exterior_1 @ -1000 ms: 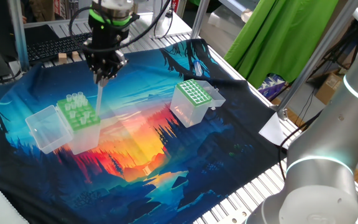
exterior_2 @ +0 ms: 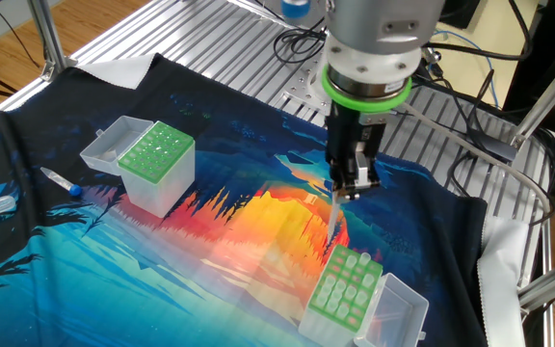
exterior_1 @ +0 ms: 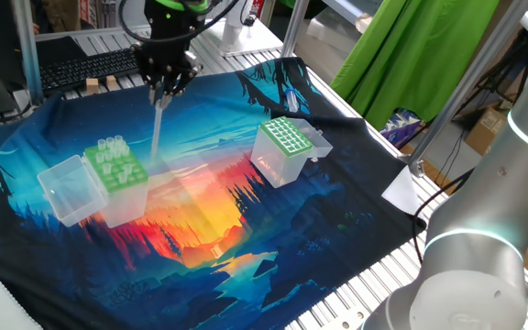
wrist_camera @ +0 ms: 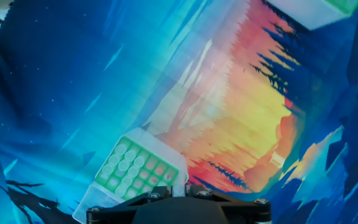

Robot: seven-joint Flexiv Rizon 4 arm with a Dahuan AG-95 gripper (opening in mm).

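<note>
My gripper [exterior_1: 159,93] is shut on a long translucent pipette tip [exterior_1: 157,133], which points down and leans slightly. In exterior view 2 the tip [exterior_2: 333,222] hangs above the cloth, just beyond one corner of a green-topped tip box [exterior_2: 341,289]. Several clear tips stand up from part of that box's grid; its other holes look empty. Its clear lid [exterior_2: 394,313] lies swung back. Across the cloth is a second box [exterior_2: 159,172] with a green grid, and no tips stand up from it. The wrist view shows the gripper beside the first box [wrist_camera: 143,163].
A blue-capped tube [exterior_2: 62,181] lies on the cloth near the second box's open lid [exterior_2: 114,143]. The printed cloth [exterior_1: 246,266] is bare between the boxes. A keyboard [exterior_1: 90,69] and small wooden blocks [exterior_1: 93,85] sit at the back left.
In exterior view 1 my gripper has drifted up and to the right, carrying the tip. The tip is slightly farther from the first box than it was about a second ago; both boxes are where they were.
</note>
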